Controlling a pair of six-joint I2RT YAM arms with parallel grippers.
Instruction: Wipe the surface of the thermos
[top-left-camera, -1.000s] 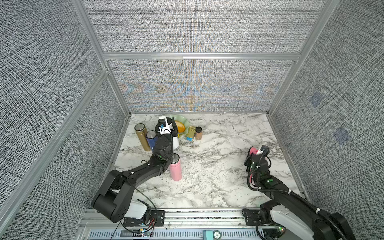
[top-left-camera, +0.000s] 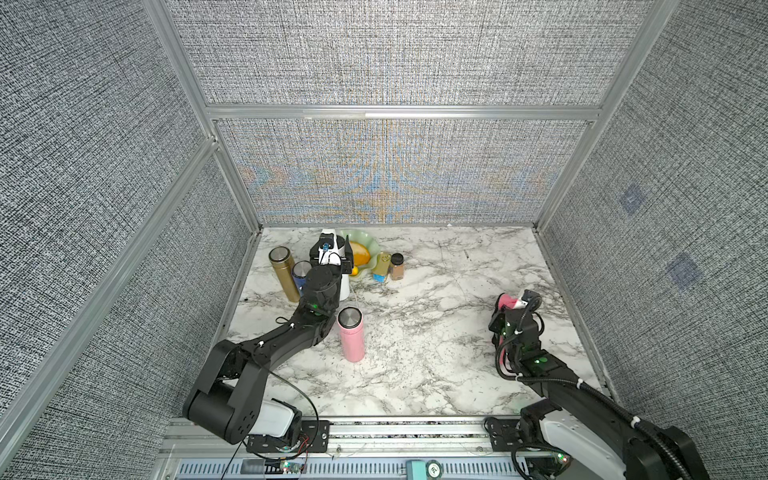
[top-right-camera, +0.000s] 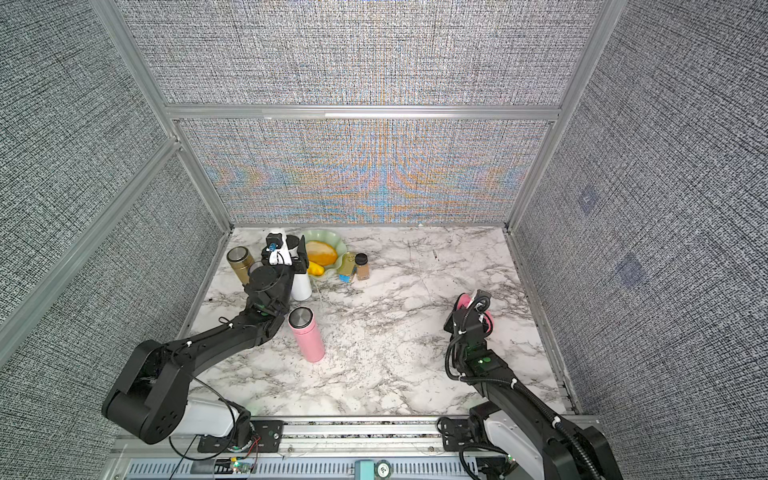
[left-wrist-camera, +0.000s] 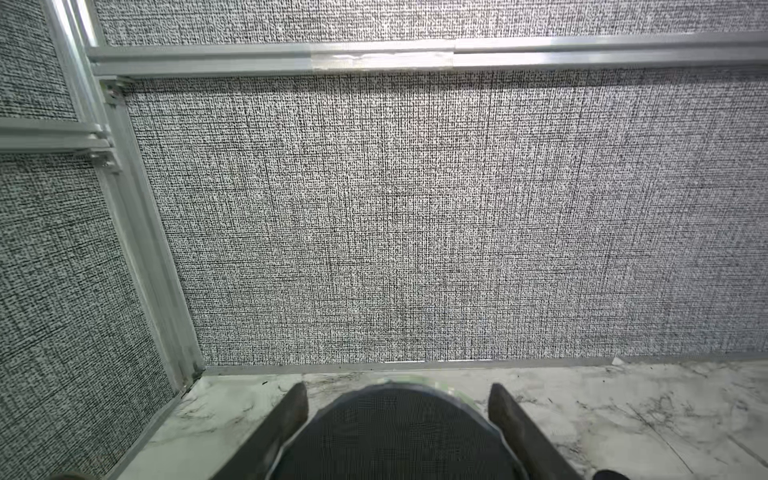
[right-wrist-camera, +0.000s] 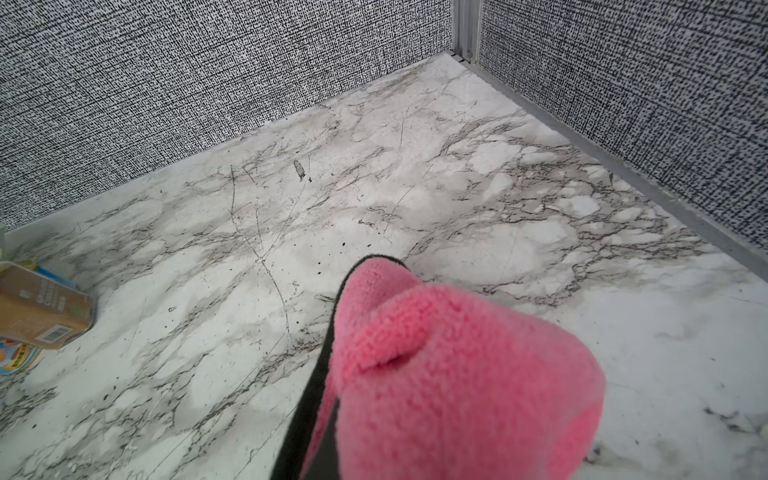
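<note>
A white thermos (top-right-camera: 301, 287) with a dark lid (left-wrist-camera: 400, 440) stands at the back left. My left gripper is at its top, one finger on each side of the lid. The fingers (left-wrist-camera: 281, 416) come close to the lid's edge, but whether they press on it cannot be made out. A pink thermos (top-left-camera: 352, 342) with a steel-topped lid stands upright nearer the front. On the right, my right gripper (top-left-camera: 512, 305) is shut on a fluffy pink cloth (right-wrist-camera: 472, 384), which covers most of the fingers in the right wrist view.
A gold thermos (top-left-camera: 284, 276) and a blue thermos (top-left-camera: 299, 272) stand left of the white one. Beside it are a pale green bowl (top-left-camera: 371, 240) with orange and yellow items, and a small brown jar (top-left-camera: 397, 269). The centre and back right are clear.
My left gripper and forearm have shifted slightly left, and the white thermos's lower part sits slightly further left too. More of the pink thermos now shows. The right arm has stayed put.
</note>
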